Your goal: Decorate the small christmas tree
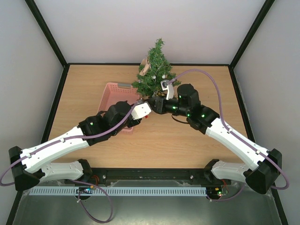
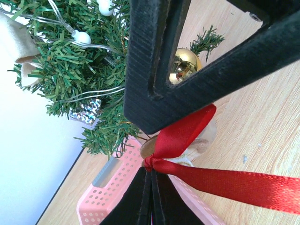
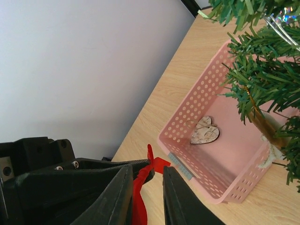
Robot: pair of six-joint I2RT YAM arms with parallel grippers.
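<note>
The green Christmas tree (image 1: 157,70) stands at the back middle, with a gold ball (image 2: 186,63), white bulbs and a silver box (image 2: 86,111) on it. In the left wrist view, my left gripper is shut on the knot of a red ribbon (image 2: 180,136), whose loop rises and whose tail runs right. My right gripper is part open, its two fingers apart, close in front of the left fingertips and ribbon. Whether anything else hangs from the ribbon is unclear.
A pink basket (image 1: 110,96) stands left of the tree. Inside it lies a pale heart ornament (image 3: 205,131). The wooden table (image 1: 197,150) is clear at the front and right. Both arms meet closely in front of the tree.
</note>
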